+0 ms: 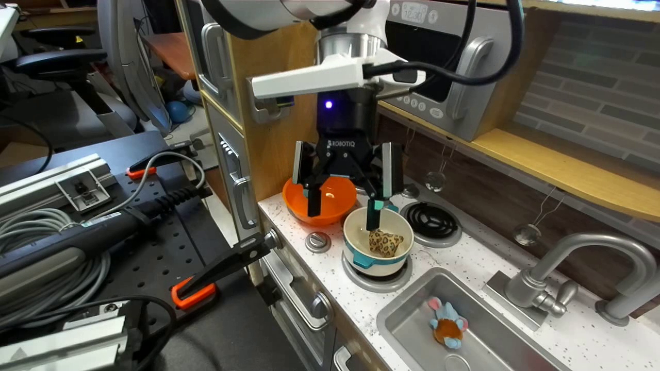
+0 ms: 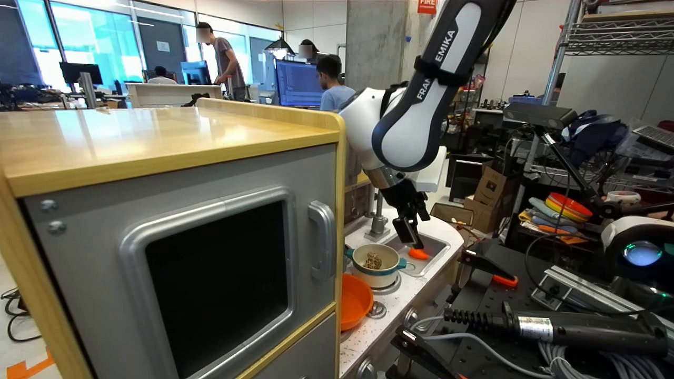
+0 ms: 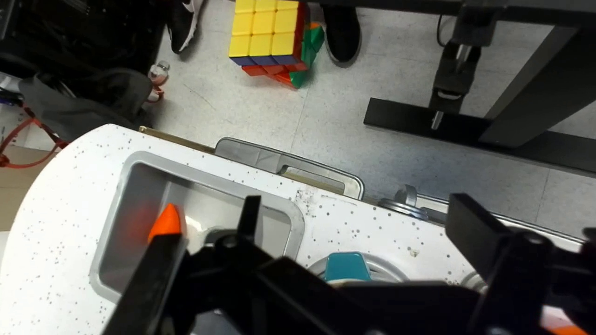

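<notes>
My gripper (image 1: 344, 213) points downward with its fingers spread apart and nothing between them. In exterior view 1 it overlaps the orange bowl (image 1: 337, 192) and the rim of the cream pot (image 1: 356, 230), seemingly hanging above them. Inside that pot, which has teal handles, lies a leopard-print item (image 1: 386, 243). A blue plush toy (image 1: 449, 313) with an orange-brown part rests in the sink. The wrist view catches one teal pot handle (image 3: 346, 267) between the fingers, while the rest of the pot is mostly hidden. An orange pointed object (image 3: 166, 222) shows in the sink there.
The metal sink (image 1: 415, 289) lies to the right of the pot, with a faucet (image 1: 550, 269) behind it. A microwave (image 1: 427, 58) and wooden shelf (image 1: 569, 167) overhang the back. A black burner (image 1: 431, 221) behind the pot is bare. Cables and a clamp (image 1: 229, 266) occupy the left bench.
</notes>
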